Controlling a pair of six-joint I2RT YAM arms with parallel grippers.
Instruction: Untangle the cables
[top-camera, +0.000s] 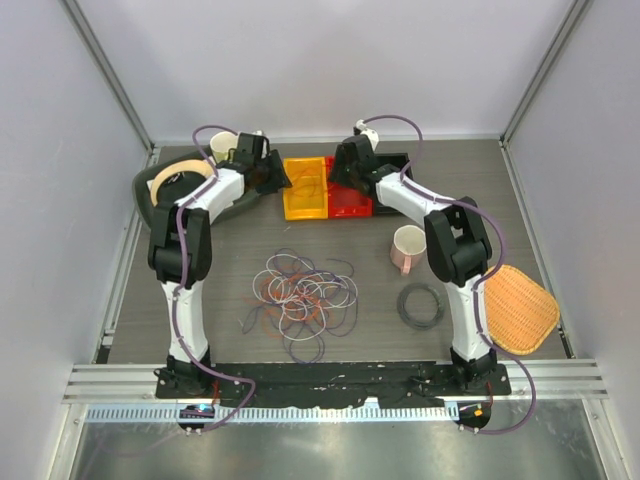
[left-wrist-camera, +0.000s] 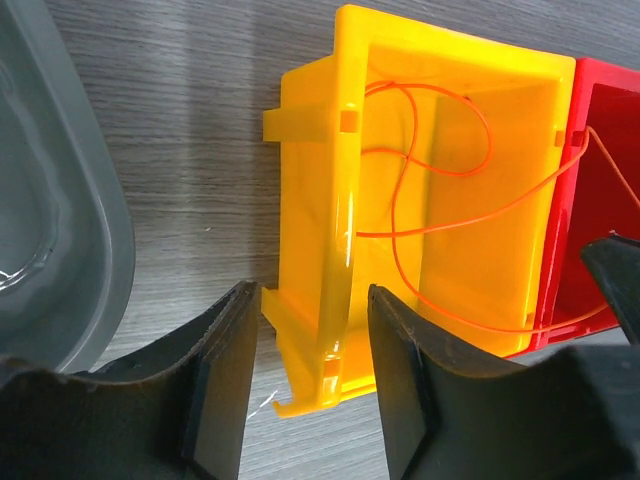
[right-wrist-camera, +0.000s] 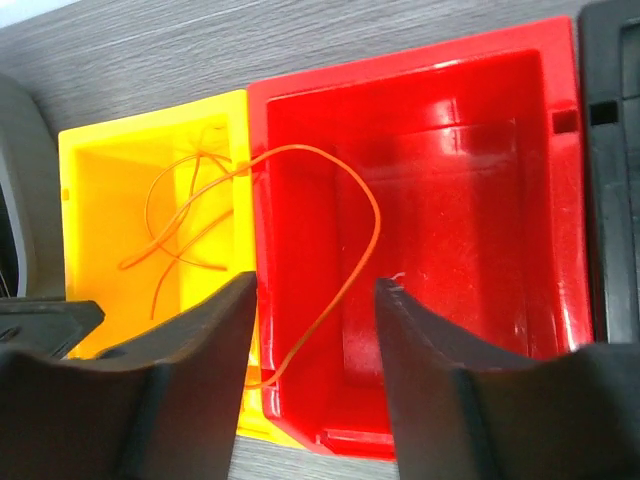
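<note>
An orange cable (left-wrist-camera: 470, 222) lies loosely looped in the yellow bin (top-camera: 306, 213) and crosses its edge into the red bin (top-camera: 350, 212). My left gripper is open at the yellow bin's left wall, which shows between its fingers; contact cannot be told. Over the left side of the red bin, my right gripper is open; part of the orange cable crosses the gap between its fingers in view, unheld. On the table's middle lies a tangle of white, orange and purple cables (top-camera: 305, 298).
A black bin (top-camera: 400, 161) adjoins the red one. The grey tray (left-wrist-camera: 105, 215) stands left of the yellow bin. A mug (top-camera: 408, 245), a dark cable coil (top-camera: 421, 306) and an orange woven mat (top-camera: 520, 312) are at the right. Bare table surrounds the tangle.
</note>
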